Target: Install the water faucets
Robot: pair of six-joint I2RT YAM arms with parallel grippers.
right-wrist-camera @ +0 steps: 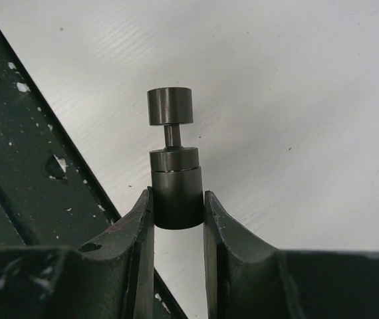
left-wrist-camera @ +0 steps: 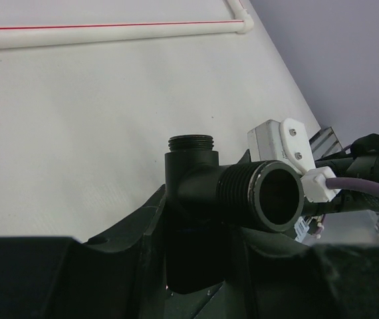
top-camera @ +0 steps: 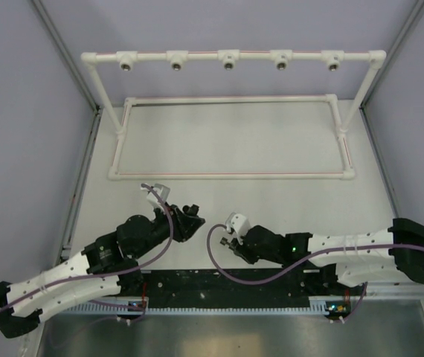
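Observation:
Between the fingers of my left gripper a dark faucet body (left-wrist-camera: 196,179) is gripped. Its narrow threaded end points up, and a wider, open threaded mouth faces right. A dark metal knob-shaped faucet part (right-wrist-camera: 176,186), with a cap on a thin neck, stands clasped at its lower end by my right gripper. From above, the left gripper (top-camera: 191,223) is left of centre and the right gripper (top-camera: 230,244) sits a little right and nearer the front; the two parts are apart. The white pipe frame (top-camera: 230,56) carries several tee fittings along its raised top bar.
A lower rectangle of white pipe (top-camera: 230,176) lies on the white table (top-camera: 271,204), beyond both grippers. A dark, paint-flecked strip (top-camera: 219,288) runs along the front. Grey walls (top-camera: 18,149) close in the sides. The tabletop between the grippers and the frame is clear.

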